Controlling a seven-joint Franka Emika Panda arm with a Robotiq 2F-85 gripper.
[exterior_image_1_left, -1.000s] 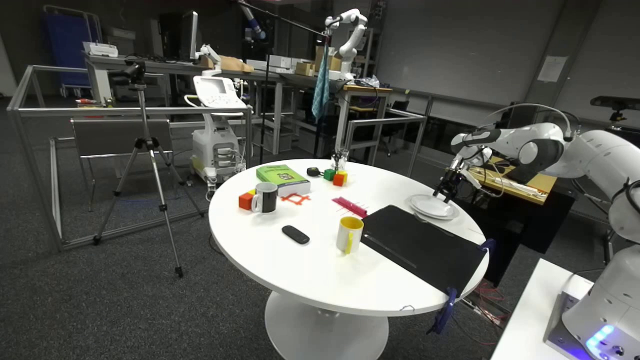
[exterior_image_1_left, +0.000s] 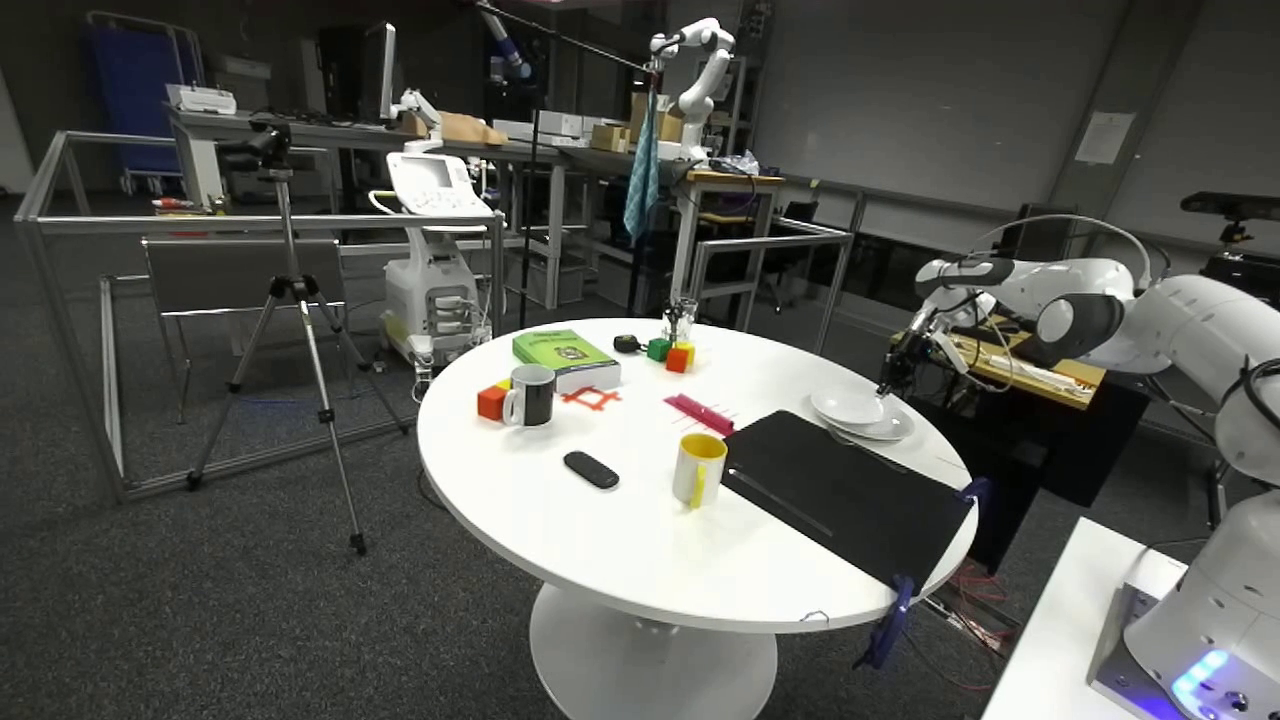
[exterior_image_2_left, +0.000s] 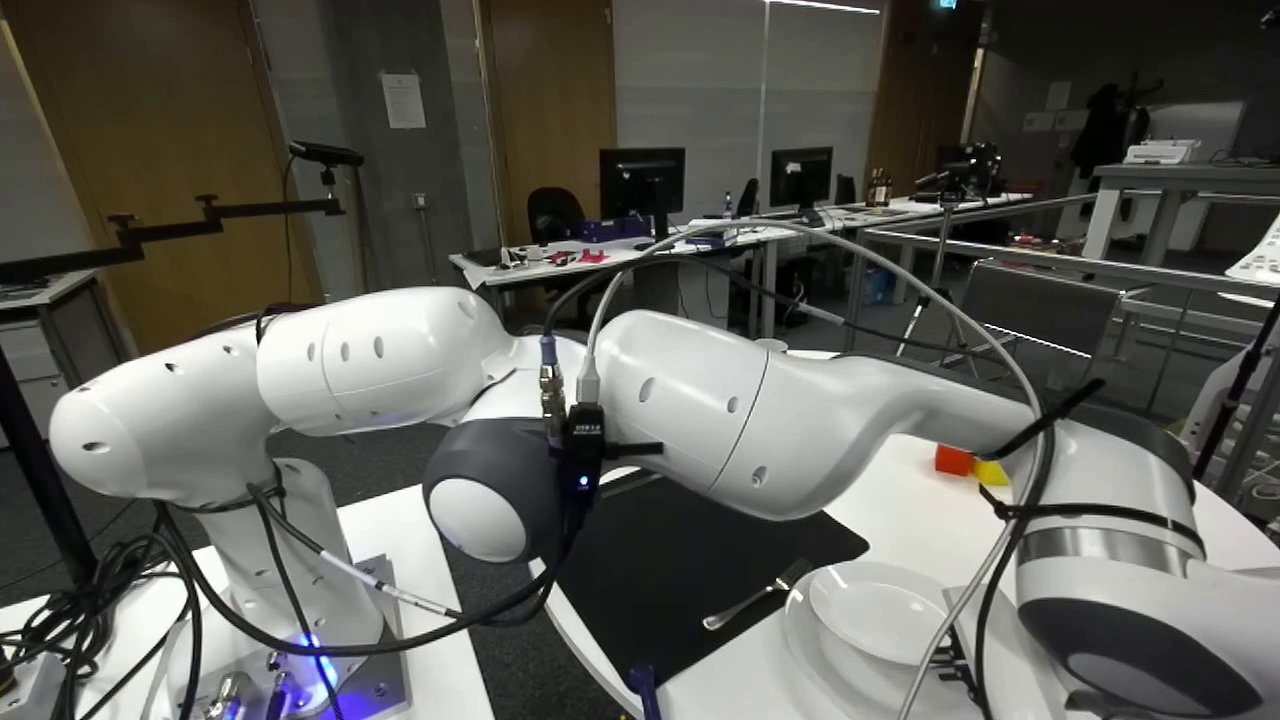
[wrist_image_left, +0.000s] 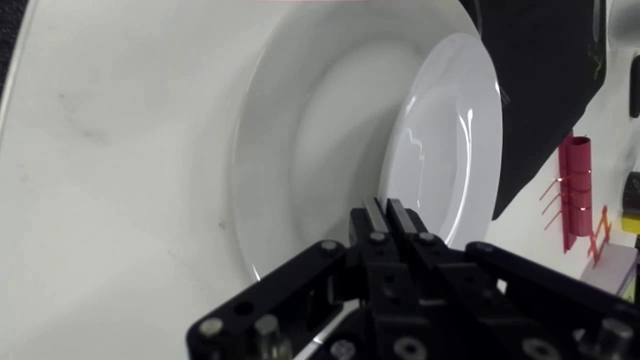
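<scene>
In the wrist view my gripper is shut on the near rim of the small white plate (wrist_image_left: 447, 138). That plate is tilted, its gripped side raised above the larger white plate (wrist_image_left: 270, 132) beneath. The larger one rests flat on the table. From exterior view 1, the gripper (exterior_image_1_left: 885, 389) stands at the right edge of the small plate (exterior_image_1_left: 846, 404), with part of the large plate (exterior_image_1_left: 893, 428) showing below. The arm partly covers both plates in exterior view 2.
A black mat (exterior_image_1_left: 840, 498) with a fork (exterior_image_2_left: 758, 595) on it lies beside the plates. A yellow-and-white mug (exterior_image_1_left: 698, 470), pink holder (exterior_image_1_left: 701, 414), dark mug (exterior_image_1_left: 531, 397), green book (exterior_image_1_left: 564, 350) and several blocks occupy the table. Blue clamps (exterior_image_1_left: 890, 618) stick up at the mat's edge.
The small plate has tilted, its gripped side rising, and more of the large plate shows below.
</scene>
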